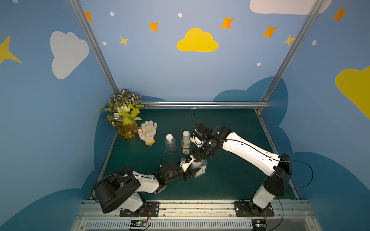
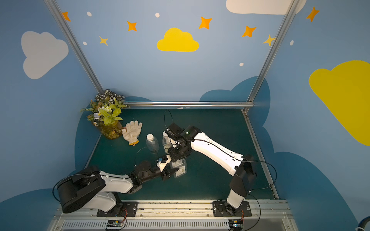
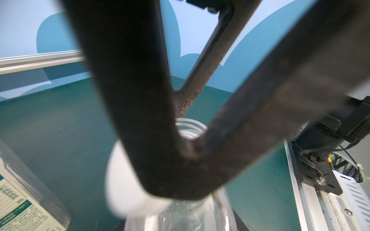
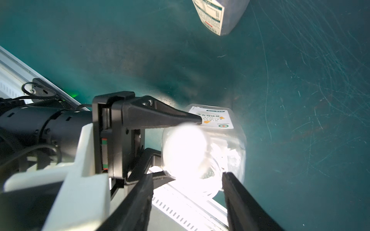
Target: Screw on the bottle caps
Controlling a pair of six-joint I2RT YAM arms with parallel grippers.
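Observation:
A clear square bottle with a label [image 4: 215, 117] stands at the table's front middle, and my left gripper [image 1: 193, 171] is shut on its upper part. In the left wrist view the bottle's threaded mouth [image 3: 194, 125] is uncovered. A white cap leans tilted beside it; the cap [image 4: 187, 148] is overexposed in the right wrist view, so what it rests on is unclear. My right gripper is above the bottle, its fingers [image 4: 134, 204] parted with nothing clearly held between them. One black finger [image 3: 154, 161] crosses the left wrist view, hiding part of cap and mouth.
Two white-capped bottles, a round one [image 1: 170, 144] and a labelled one [image 1: 186, 143], stand close behind the grippers. A glove [image 1: 147, 132] and a potted plant [image 1: 125, 115] are at the back left. The table's right half [image 1: 239, 169] is clear below the right arm.

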